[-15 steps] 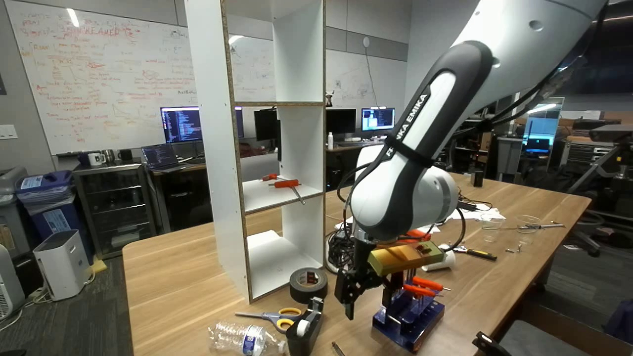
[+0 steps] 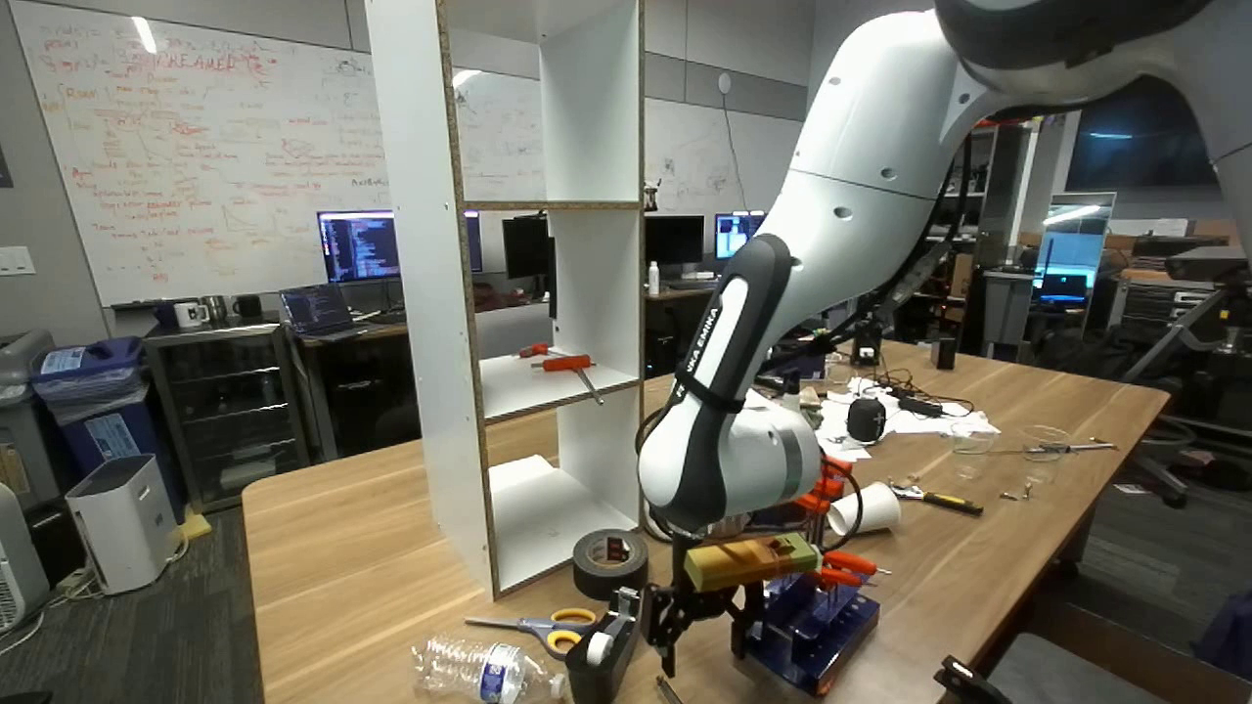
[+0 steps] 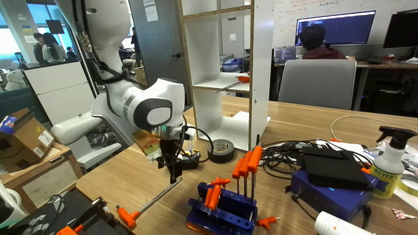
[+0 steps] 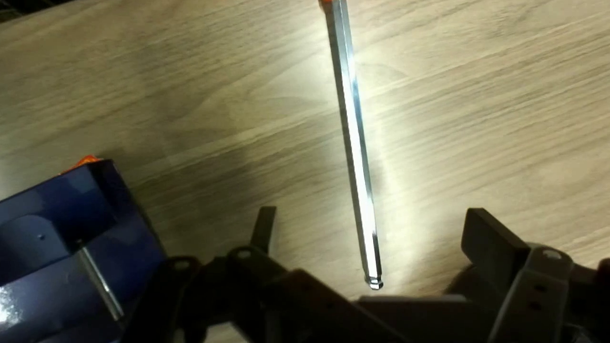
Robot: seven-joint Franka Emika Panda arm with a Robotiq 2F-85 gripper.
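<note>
A long steel hex key with an orange T-handle [image 3: 129, 217] lies flat on the table. Its bare shaft [image 4: 357, 148] runs down the wrist view, and the tip falls between my two spread fingers, touching neither. My gripper is open, with nothing held, low over the tip end of the shaft; how high it hangs is hard to tell. From the side, the gripper [image 2: 704, 657] stands just left of the blue hex key stand [image 2: 810, 645]. Several orange-handled keys [image 3: 248, 162] are upright in that stand.
A tape dispenser [image 2: 604, 657], black tape roll [image 2: 610, 563], scissors [image 2: 528, 626] and plastic bottle [image 2: 481, 671] crowd near the gripper. The white shelf [image 2: 424, 293] stands behind, with orange-handled tools [image 2: 563, 364] on its middle level. A small orange key [image 3: 267, 221] lies beside the stand.
My arm has come down and shifted left in the first exterior view, bringing the gripper closer to the table. The stand, shelf and loose items stay where they were.
</note>
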